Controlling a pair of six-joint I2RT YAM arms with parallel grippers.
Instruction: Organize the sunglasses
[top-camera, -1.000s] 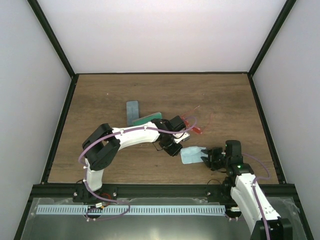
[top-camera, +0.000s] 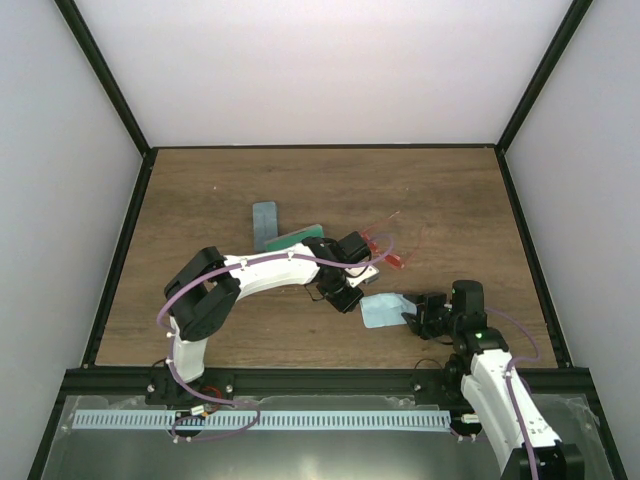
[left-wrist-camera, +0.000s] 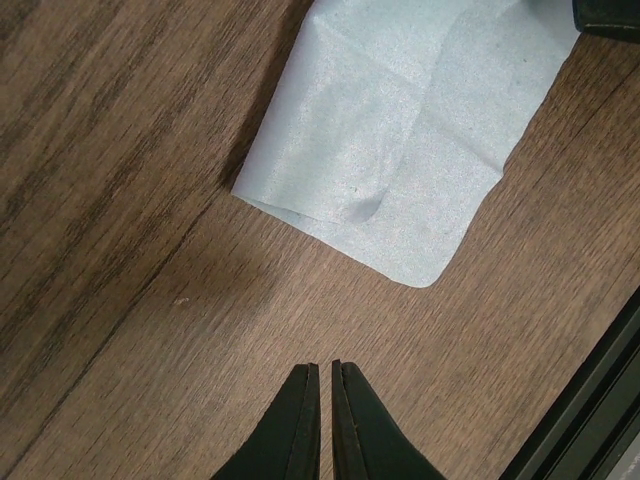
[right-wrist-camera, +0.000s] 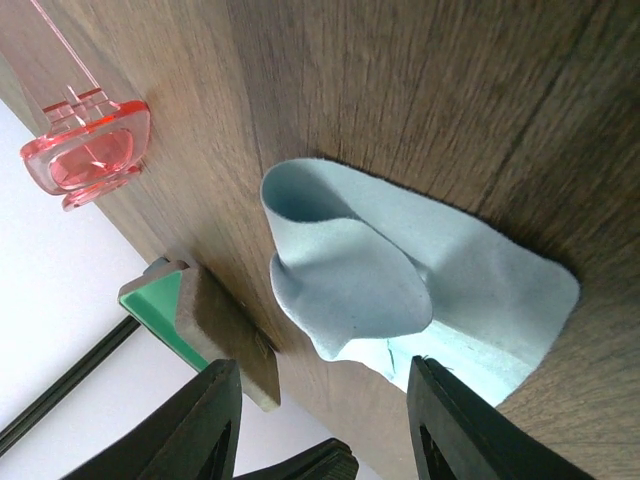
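Observation:
A light blue cloth (top-camera: 385, 310) lies on the wooden table, folded over in places (right-wrist-camera: 350, 270). Red sunglasses (top-camera: 390, 255) (right-wrist-camera: 95, 150) lie behind it, and a green-lined case (top-camera: 290, 236) (right-wrist-camera: 155, 302) is partly hidden by my left arm. My left gripper hangs beside the cloth, fingers nearly together; nothing clearly shows between them. My right gripper is open at the cloth's right end, low over it, with nothing held.
A grey case piece (top-camera: 264, 225) lies left of the green case. The back of the table (top-camera: 330, 180) is clear. The black front rail (top-camera: 300, 380) runs close below the grippers.

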